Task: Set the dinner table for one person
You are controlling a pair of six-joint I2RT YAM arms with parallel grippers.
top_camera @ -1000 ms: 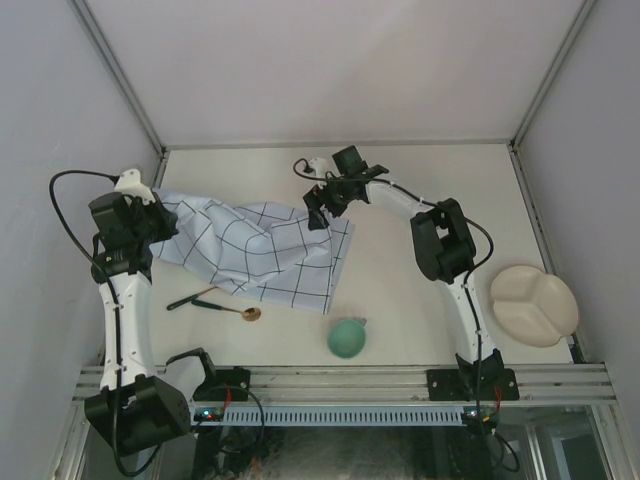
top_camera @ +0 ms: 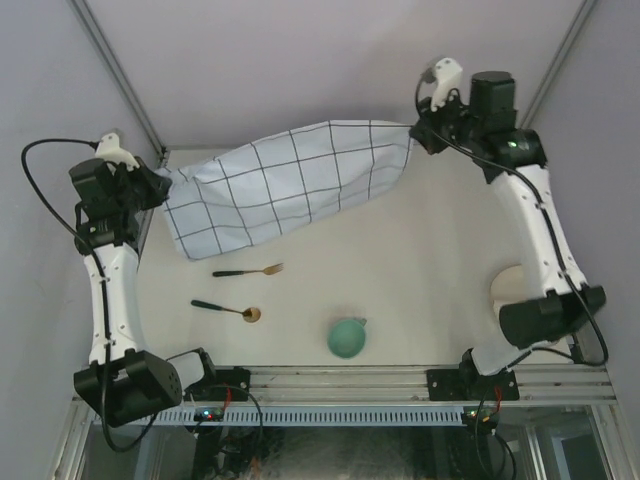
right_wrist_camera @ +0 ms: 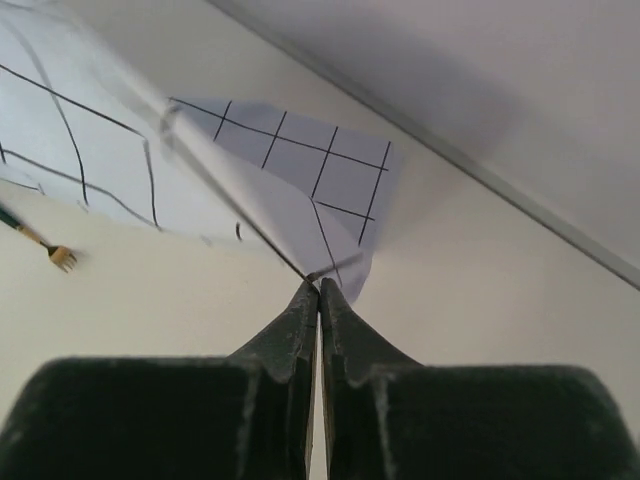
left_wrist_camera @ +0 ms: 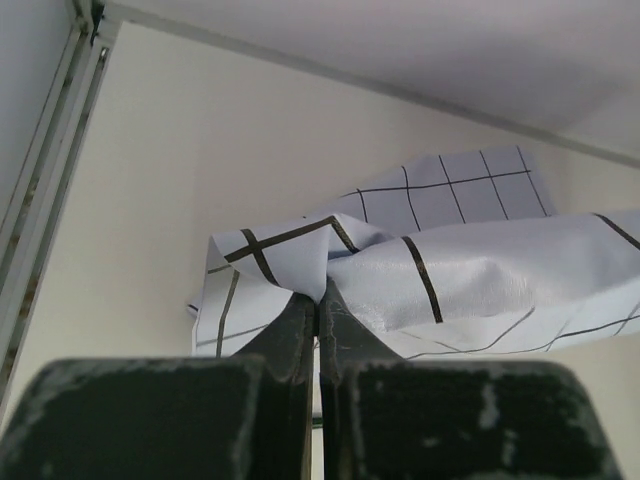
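A white cloth with dark grid lines [top_camera: 285, 185] stretches between my two grippers, lifted above the table. At its left end my left gripper [top_camera: 160, 185] is shut on a gathered corner; the left wrist view shows the cloth [left_wrist_camera: 400, 275] bunched at the fingertips. My right gripper [top_camera: 418, 130] is shut on the opposite end, and in the right wrist view the cloth [right_wrist_camera: 270, 190] runs taut from its tips. Below the cloth lie a dark-handled fork [top_camera: 250, 271] and spoon [top_camera: 228, 311], both with gold heads. A green cup [top_camera: 347, 338] stands near the front edge.
A beige plate [top_camera: 507, 285] at the right is mostly covered by my right arm. Bare table [top_camera: 440, 260] spreads between the cup and that arm. The table's back edge lies behind the cloth.
My right gripper has moved far right and back, pulling the crumpled cloth out straight and off the table. The left gripper has shifted slightly left. The fork is now uncovered.
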